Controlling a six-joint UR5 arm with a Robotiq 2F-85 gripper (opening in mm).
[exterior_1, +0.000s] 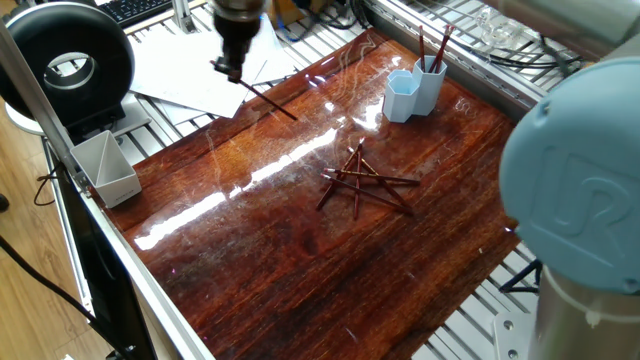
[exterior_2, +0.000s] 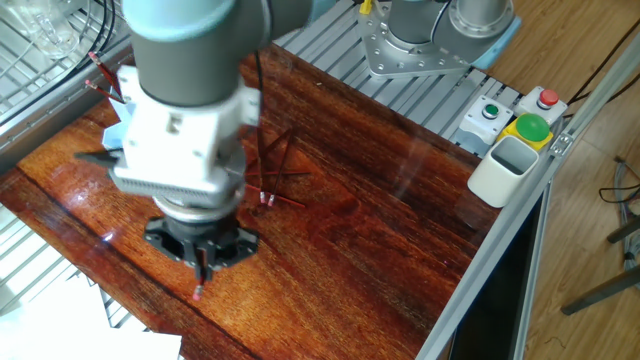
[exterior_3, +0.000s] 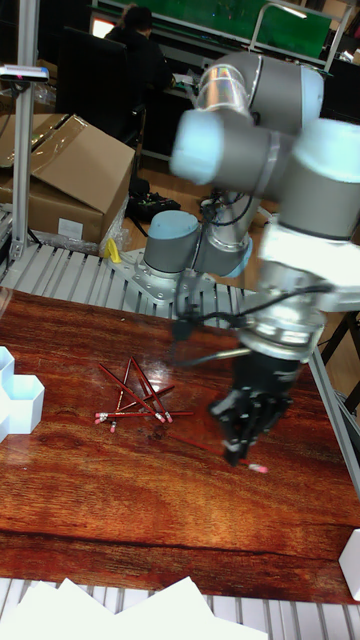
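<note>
My gripper (exterior_1: 232, 74) is shut on a dark red pencil (exterior_1: 272, 104), held slantwise above the far part of the table in exterior view 1. In exterior view 3 the fingers grip this pencil near its pink eraser end (exterior_3: 259, 468). Several similar pencils lie crossed in a loose heap (exterior_1: 366, 184) on the wooden board, apart from the gripper. Two joined pale blue hexagonal cups (exterior_1: 402, 98) stand at the board's edge; a few pencils (exterior_1: 436, 50) stand upright in one, while the other shows none. The arm covers most of the cups in exterior view 2.
A white box (exterior_1: 107, 170) sits at the board's left corner in exterior view 1. White papers (exterior_1: 190, 68) lie beyond the far edge, near a black ring-shaped device (exterior_1: 70, 62). Much of the board (exterior_1: 300, 290) is bare.
</note>
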